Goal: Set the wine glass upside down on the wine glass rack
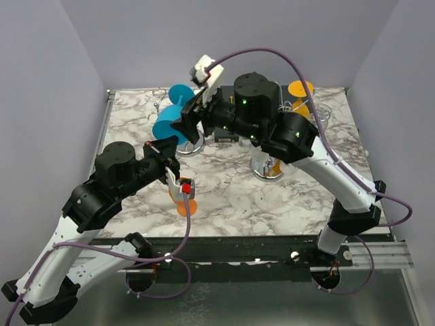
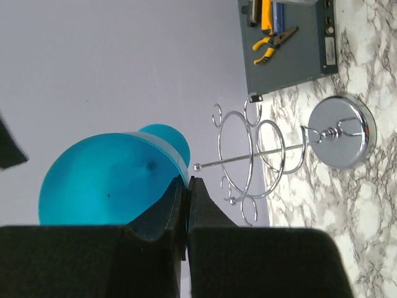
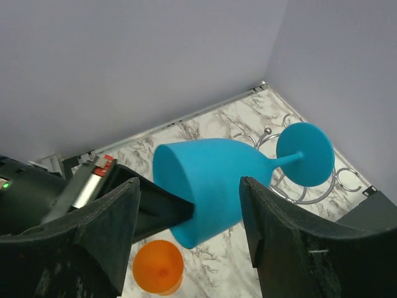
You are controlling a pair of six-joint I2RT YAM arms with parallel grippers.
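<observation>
A blue wine glass [image 1: 168, 122] lies on its side in the air, its rim clamped in my shut left gripper [image 1: 160, 147]; in the left wrist view its bowl [image 2: 105, 180] is above the fingertips. My right gripper [image 1: 192, 119] stands open beside the glass, and in the right wrist view the glass [image 3: 211, 180] lies between and beyond its fingers, apparently not gripped. The chrome rack [image 2: 248, 161], with wire loops on a round base, stands behind the glass, empty in the left wrist view.
An orange cup [image 3: 158, 267] is below on the marble table [image 1: 245, 210]. A second rack with glasses is at the right, largely hidden by the right arm. A grey tray [image 2: 285, 65] with pliers is at the back.
</observation>
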